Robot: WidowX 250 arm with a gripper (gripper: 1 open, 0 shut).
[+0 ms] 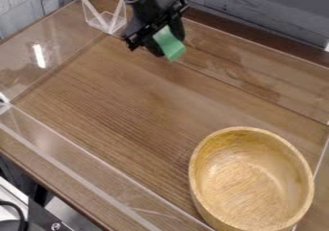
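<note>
My black gripper [152,35] hangs over the back of the wooden table, shut on a small green object [170,44], which is tilted and partly covered by the fingers. A round yellow bowl [251,182] stands at the front right of the table.
A clear, wire-like or plastic holder [106,17] stands at the back left, left of my gripper. The middle of the table [129,115] is bare. A wall runs along the back, and cables show at the lower left beyond the table's edge.
</note>
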